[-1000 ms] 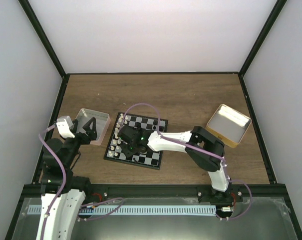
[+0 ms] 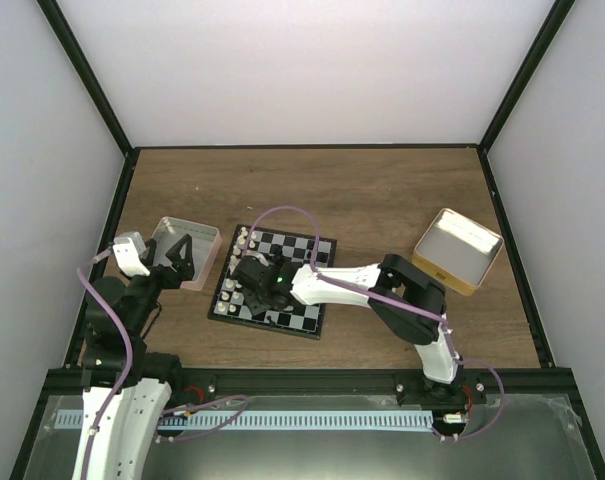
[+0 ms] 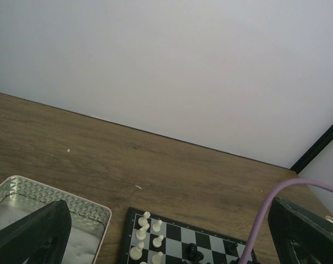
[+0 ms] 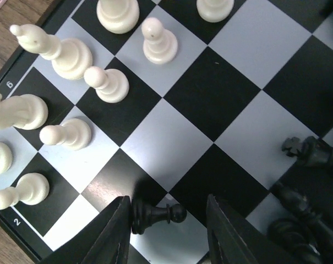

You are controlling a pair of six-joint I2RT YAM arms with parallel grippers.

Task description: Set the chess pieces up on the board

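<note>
The chessboard (image 2: 300, 320) holds white pieces along its left side, such as a white knight (image 4: 67, 58) and white pawns (image 4: 160, 47). In the right wrist view a black pawn (image 4: 155, 217) lies on its side between the open fingertips of my right gripper, which is low over the board. A black king (image 4: 312, 151) and other black pieces lie at the right of that view. In the top view the right gripper hides part of the board. My left gripper stands open above the left of the table, with nothing between its fingers.
An open metal tin sits left of the board, under the left arm. A yellow-edged box (image 2: 437, 270) stands at the right. The back and front strips of the wooden table are mostly free.
My right arm has shifted slightly over the board during the last second. The left arm has not moved.
</note>
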